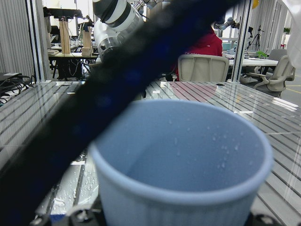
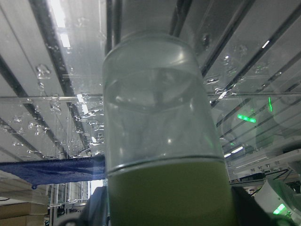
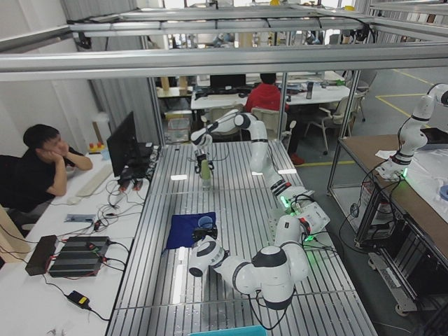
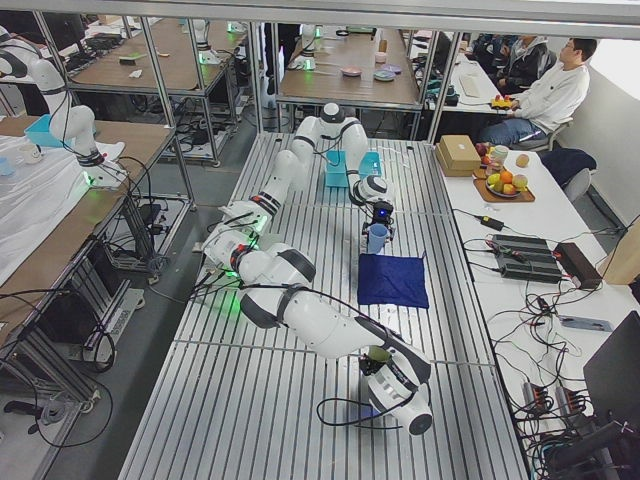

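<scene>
A blue cup (image 1: 178, 197) fills the lower left wrist view, wet inside. My left gripper (image 4: 376, 230) is round it, with the cup (image 4: 377, 238) raised near the edge of the navy cloth (image 4: 393, 281). My right gripper (image 3: 204, 162) is at a green-and-clear bottle (image 3: 206, 175) on the slatted table at the far end; in the right wrist view the bottle (image 2: 169, 190) sits between its fingers, but whether they have closed on it is hard to tell.
A turquoise bin (image 4: 338, 175) stands at the table's end behind my left arm. Both arm bases are along one long side. Much of the slatted surface (image 4: 230, 410) is bare, with water drops in places.
</scene>
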